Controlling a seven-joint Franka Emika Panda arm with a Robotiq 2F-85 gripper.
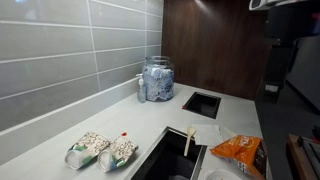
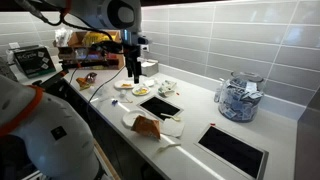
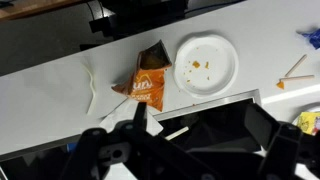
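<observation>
A crumpled orange snack bag [image 3: 147, 80] lies on the white counter beside a round white plate [image 3: 222, 62] with a few small crumbs on it. In exterior view 1 the orange bag [image 1: 241, 150] sits near the counter's front edge. My gripper is open above the counter in the wrist view, its dark fingers wide apart with nothing held between them. Exterior view 2 has the gripper [image 2: 133, 67] hanging high over the counter's far end, clear of every object there.
A black sink basin [image 1: 168, 158] is set into the counter, with a spoon [image 1: 189, 140] over it. Near the tiled wall stand a large glass jar [image 1: 158, 79] with blue-and-white contents and a small bottle [image 1: 141, 90]. Two patterned cartons or cans [image 1: 87, 149] lie at the left.
</observation>
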